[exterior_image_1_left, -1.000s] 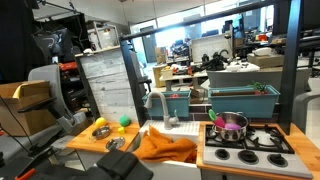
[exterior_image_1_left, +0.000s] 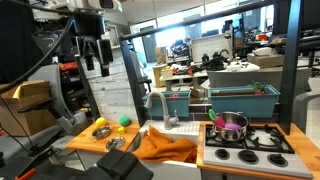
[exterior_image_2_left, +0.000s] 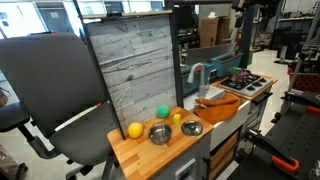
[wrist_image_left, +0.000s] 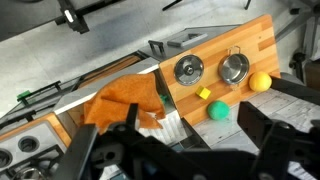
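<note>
High at the left in exterior view 1, my gripper (exterior_image_1_left: 97, 70) hangs above the counter, pointing down. Its fingers stand apart in the wrist view, with nothing between the dark fingers. Below it, an orange cloth (wrist_image_left: 118, 98) lies crumpled over the sink area. On the wooden counter sit a metal lid or shallow dish (wrist_image_left: 188, 69), a small steel pot (wrist_image_left: 235, 67), a yellow block (wrist_image_left: 204, 93), a green ball (wrist_image_left: 218, 110) and a yellow-orange ball (wrist_image_left: 260, 81). All of these are clear of my gripper.
A stove (exterior_image_1_left: 250, 150) with a pot (exterior_image_1_left: 229, 125) holding colourful items is at the right. A tall faucet (exterior_image_1_left: 157, 105) rises behind the cloth. Teal bins (exterior_image_1_left: 245, 103) line the back, and a white plank panel (exterior_image_2_left: 150, 65) edges the counter. A black overhead beam crosses the scene.
The arm has come down and to the right from the upper left, bringing the gripper into exterior view 1. The items on the counter have stayed put.
</note>
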